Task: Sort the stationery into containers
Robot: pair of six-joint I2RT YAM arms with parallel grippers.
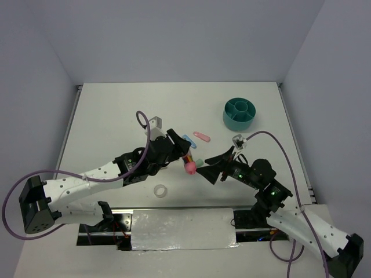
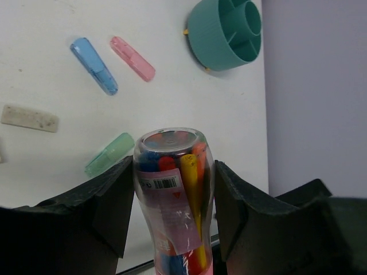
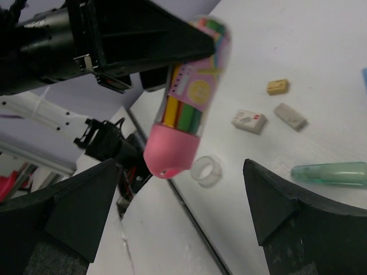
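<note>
A clear bottle-shaped case of coloured pens with a pink cap (image 3: 172, 150) hangs above the table, my left gripper shut on its clear body. In the top view the pink end (image 1: 190, 168) points toward my right gripper, which stands open, nothing between its fingers. On the table lie a blue stationery piece (image 2: 94, 66), a pink one (image 2: 133, 58) and a green tube (image 2: 110, 154). A teal divided container (image 1: 239, 114) stands at the back right.
A white tape ring (image 1: 160, 190) lies near the front edge. Small blocks, among them a white eraser (image 3: 249, 121), a grey one (image 3: 291, 116) and a yellow one (image 3: 278, 86), rest on the table. Its back left is clear.
</note>
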